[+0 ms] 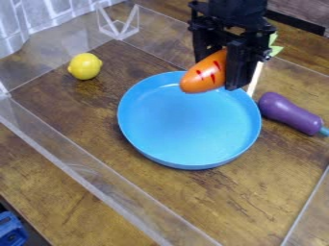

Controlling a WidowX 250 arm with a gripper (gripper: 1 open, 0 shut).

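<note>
The black gripper (221, 53) is shut on an orange toy carrot (203, 73), held tilted above the back part of a round blue plate (180, 130). A purple toy eggplant (290, 113) lies just right of the plate. A yellow lemon (85, 66) lies on the wooden surface at the upper left.
The wooden table (154, 211) is clear in front of the plate. Transparent walls run along the left and back. A green object (276, 43) is partly hidden behind the gripper at the upper right. A blue item sits at the lower left corner.
</note>
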